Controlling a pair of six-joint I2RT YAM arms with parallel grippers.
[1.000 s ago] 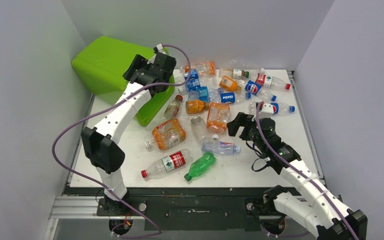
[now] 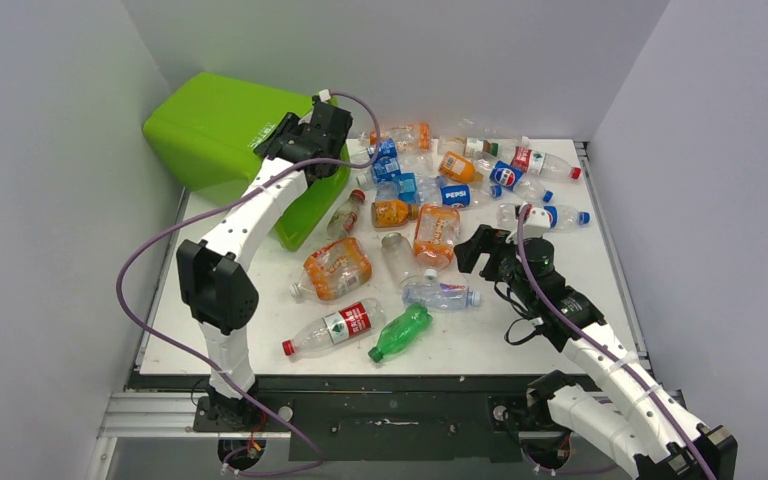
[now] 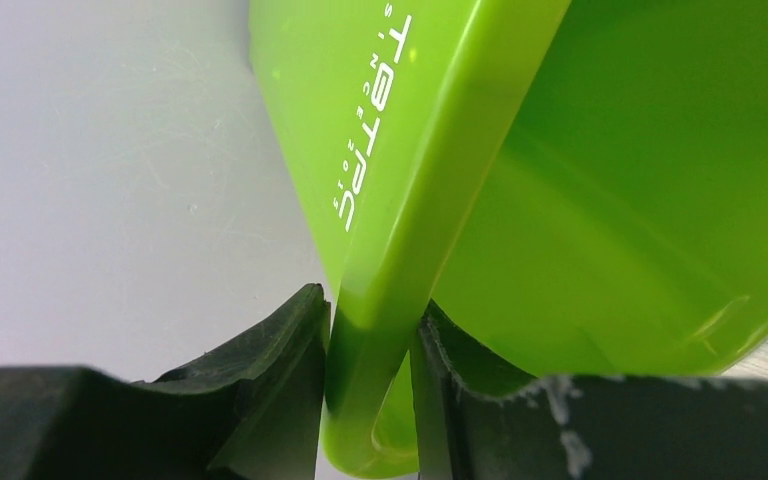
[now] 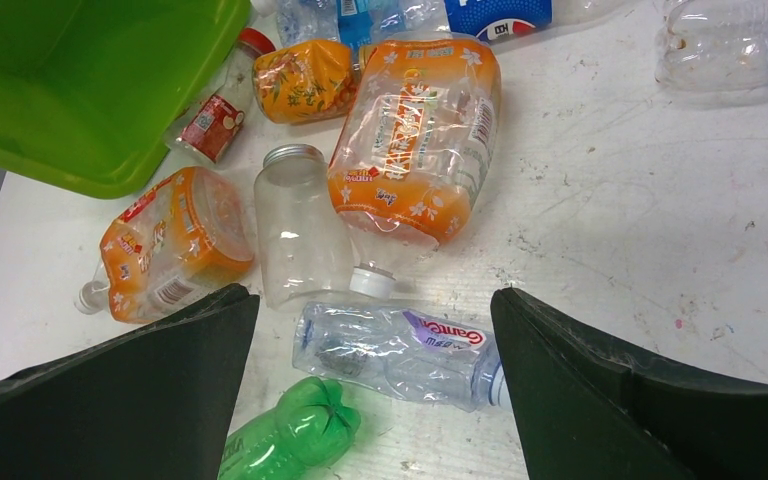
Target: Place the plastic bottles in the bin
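Observation:
The green bin (image 2: 210,120) lies on its side at the back left, its mouth facing the bottles. My left gripper is shut on the bin's rim (image 3: 385,270), one finger outside and one inside. Over the table's right half, my right gripper (image 2: 468,262) stands open and empty. Below it in the right wrist view lie a clear bottle with a purple label (image 4: 400,350) and a green bottle (image 4: 295,435). A red-labelled bottle (image 2: 335,328) rests near the front edge. Orange-labelled bottles (image 2: 335,268) and a clear jar (image 4: 300,225) occupy the middle.
Several more bottles (image 2: 470,195) crowd the back and back right. A small red-capped bottle (image 4: 215,110) lies close to the bin's mouth. White table surface (image 2: 520,345) is free at the front right. Grey walls enclose the back and sides.
The left arm has shifted slightly to the right, and its gripper has turned a little at the bin's rim. The bin, bottles and right arm look unmoved.

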